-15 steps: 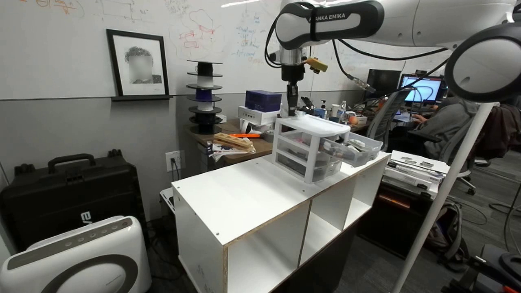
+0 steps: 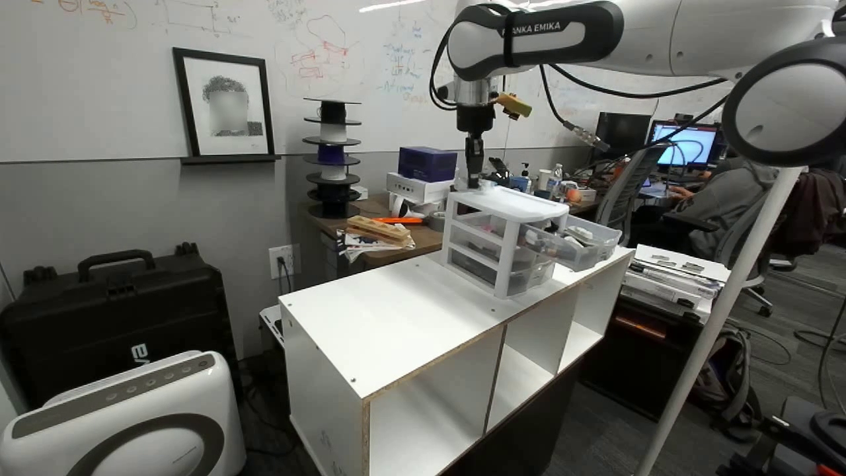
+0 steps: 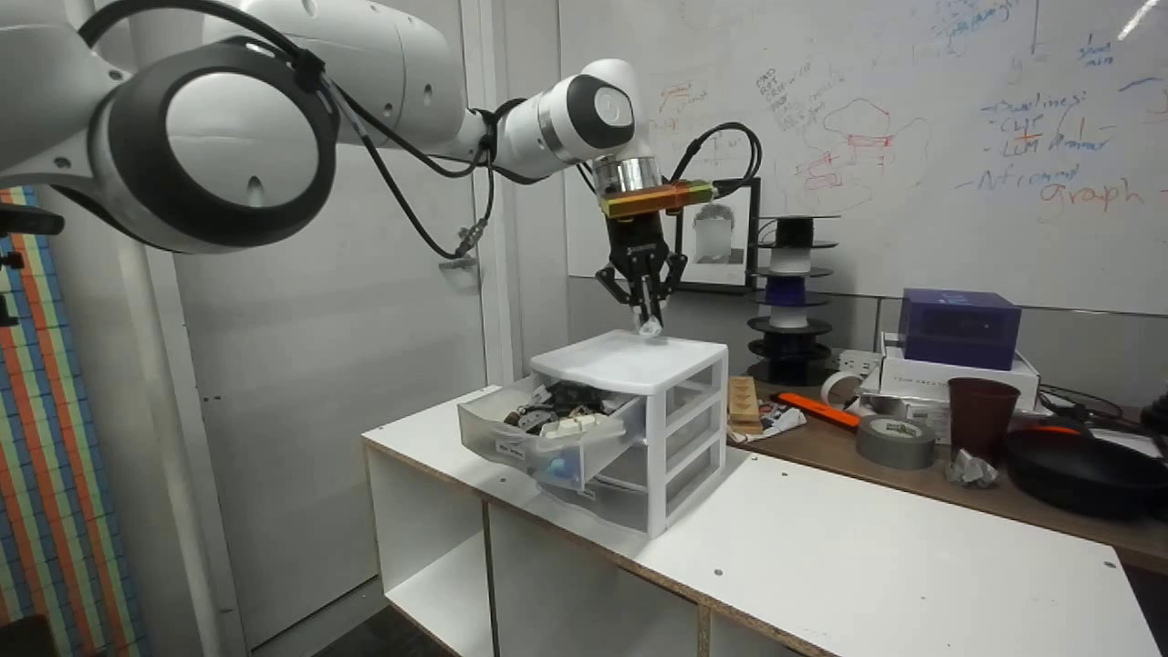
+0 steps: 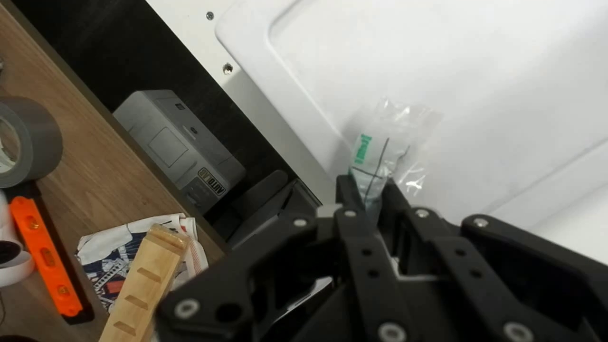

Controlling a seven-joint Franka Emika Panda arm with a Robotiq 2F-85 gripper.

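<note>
A small clear plastic packet (image 4: 393,145) with a green mark is pinched between the dark fingers of my gripper. In exterior view 2 the packet (image 3: 651,328) shows as a pale bit under the gripper (image 3: 649,318), at the white top of the drawer unit (image 3: 613,359). Whether the packet rests on that top or hangs just over it, I cannot tell. The unit's upper drawer (image 3: 515,443) is pulled out, with assorted small items inside. From exterior view 1 the gripper (image 2: 475,181) points straight down at the back part of the unit's top (image 2: 515,202).
The unit stands on a white shelf (image 2: 396,317) whose near end is bare. On the brown desk (image 4: 85,171) behind lie a wooden piece (image 4: 142,285), an orange level (image 4: 48,256) and grey tape (image 4: 40,142). A spool stack (image 3: 788,290) rises beside it.
</note>
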